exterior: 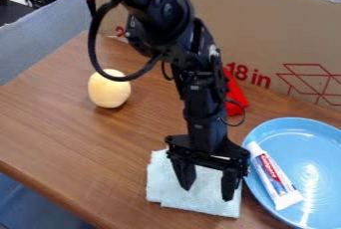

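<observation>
The black arm reaches down from the top of the camera view, its gripper [206,180] low over a folded pale cloth [178,195] on the wooden table, fingers apart and pointing down at the cloth. Whether the fingertips touch it I cannot tell. Right of the cloth, a white toothpaste tube [273,179] lies on a blue plate [308,150]. A round yellowish object [110,89] rests at the left, and a red object [234,98] is partly hidden behind the arm.
A cardboard box [286,49] stands along the back of the table [60,138]. Bare wood lies to the left of the cloth; a grey surface borders the table at far left.
</observation>
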